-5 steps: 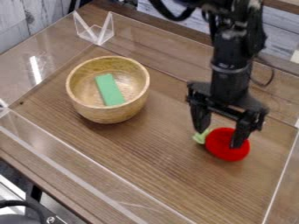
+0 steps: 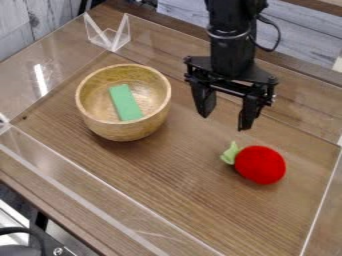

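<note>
The black gripper (image 2: 226,108) hangs open over the wood table (image 2: 160,195), right of a wooden bowl (image 2: 94,98) and behind a red strawberry-like object (image 2: 259,164) with a pale green top, which lies apart from it. A green block (image 2: 124,101) lies inside the bowl at the left.
A clear angular object (image 2: 107,32) stands at the back left. The front of the table is mostly clear, with a dark cable at the lower left corner.
The gripper has moved back and to the left, away from above the red object, which stays where it was.
</note>
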